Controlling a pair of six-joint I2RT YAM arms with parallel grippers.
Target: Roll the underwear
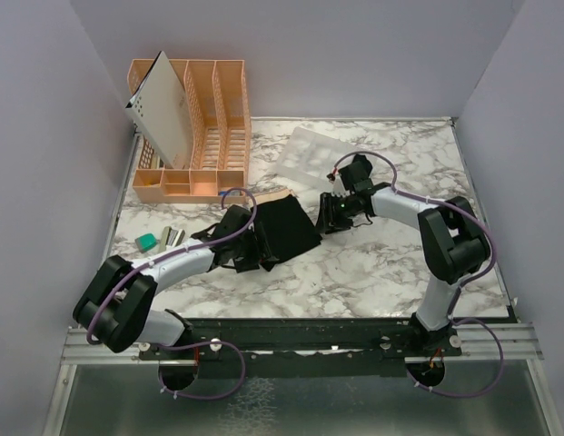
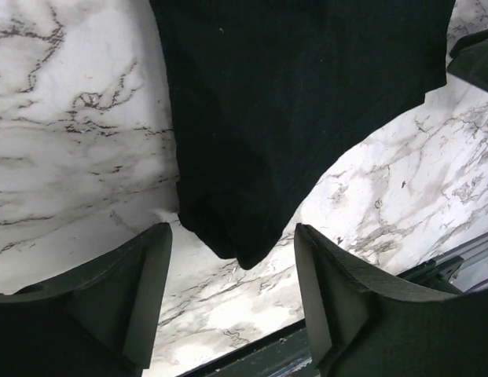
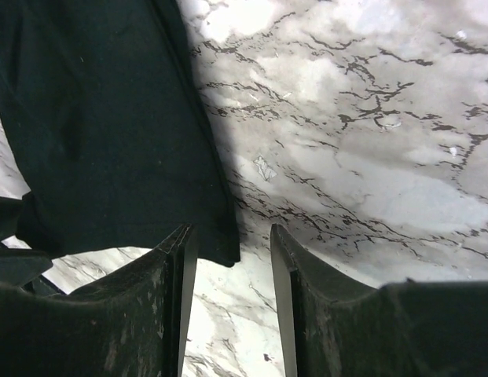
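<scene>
The black underwear (image 1: 286,227) lies flat and folded on the marble table. In the left wrist view, a near corner of the underwear (image 2: 259,133) reaches between the fingers of my left gripper, which are apart on either side of it without visibly gripping. My right gripper stands open by the other near corner. In the right wrist view, the tip of that corner of the underwear (image 3: 126,149) shows just inside the left finger. Part of the cloth's left side is hidden under the left arm in the top view.
An orange divided organizer (image 1: 236,118) with a white panel (image 1: 163,109) leaning in it stands at the back left. A clear tray (image 1: 309,156) lies behind the right arm. A green item (image 1: 146,242) sits at the left. Front and right table areas are bare.
</scene>
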